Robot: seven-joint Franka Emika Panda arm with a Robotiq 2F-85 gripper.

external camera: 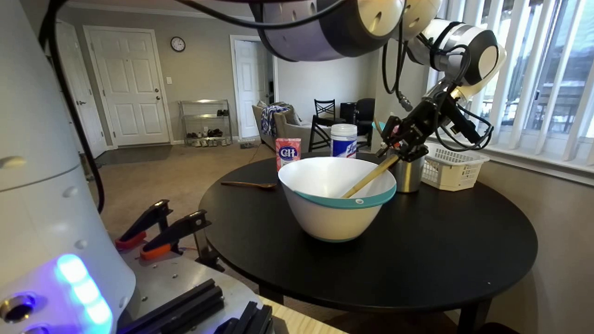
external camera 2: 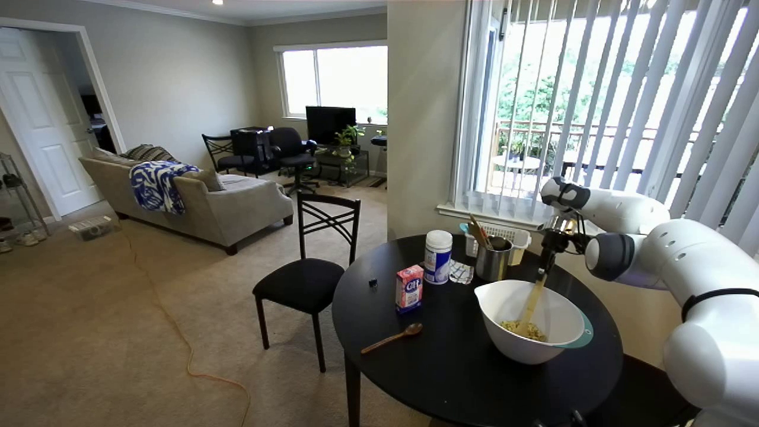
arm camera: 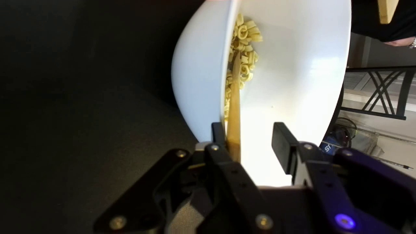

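A white mixing bowl (external camera: 334,214) with a teal spout edge stands on the round black table. Inside it, curly pale pasta (external camera 2: 525,330) covers the bottom, and a wooden utensil (arm camera: 234,105) leans from the pasta up against the rim. My gripper is at the upper end of the utensil's handle, its fingers part open. The handle lies between the fingers, close by the left finger (arm camera: 218,133); a clear gap separates it from the right finger (arm camera: 283,144). Whether the left finger touches the wood is hard to tell.
Behind the bowl are a pink C&H box (external camera 2: 409,288), a white-and-blue canister (external camera 2: 437,257), a metal utensil holder (external camera 2: 494,260) and a white basket (external camera: 454,167). A wooden spoon (external camera 2: 391,338) lies left of the bowl. The table's front right (external camera: 445,250) is clear.
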